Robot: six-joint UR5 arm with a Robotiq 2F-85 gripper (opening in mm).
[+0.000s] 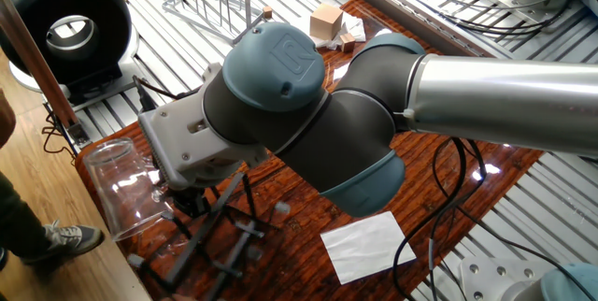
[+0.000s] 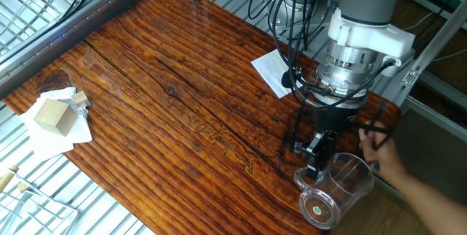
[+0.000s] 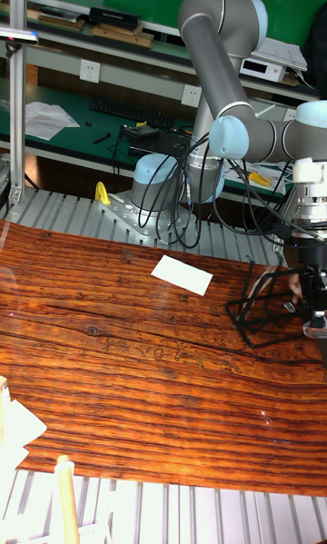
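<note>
A clear glass mug [image 2: 338,190] is tilted at the table's edge, its handle [image 2: 301,179] against the fingertips of my gripper [image 2: 313,168]. The gripper appears shut on the mug near that handle; the exact contact is hard to see. In exterior view 1 the mug [image 1: 128,189] shows left of the wrist, whose housing hides the fingers. Beside the gripper, a black wire rack [image 1: 213,245] is held above the wooden table [image 2: 182,111] by a person's hand. In exterior view 3 the rack [image 3: 253,322] is near the right side, with the gripper partly cut off by the frame.
A person's hand [image 2: 384,152] reaches in at the rack beside the gripper. White paper [image 2: 276,72] lies near the robot's base. Wooden blocks [image 2: 56,117] sit on crumpled paper at the far corner, near a metal wire rack [image 2: 33,209]. The table's middle is clear.
</note>
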